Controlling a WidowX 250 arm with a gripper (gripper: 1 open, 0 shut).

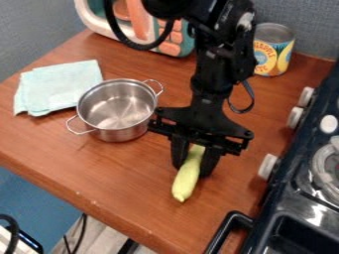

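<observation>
A pale yellow corn cob point(185, 177) lies lengthwise on the wooden table, its upper end under my black gripper point(195, 149). The fingers are lowered around that end, one on each side; whether they press on it is unclear. A steel two-handled pot point(117, 109) stands to the left of the gripper.
A folded cloth point(56, 85) lies at the back left. A colourful rack point(133, 20) and a can point(273, 50) stand behind the arm. A black stove point(304, 198) borders the right. Bare table point(93, 159) lies front left.
</observation>
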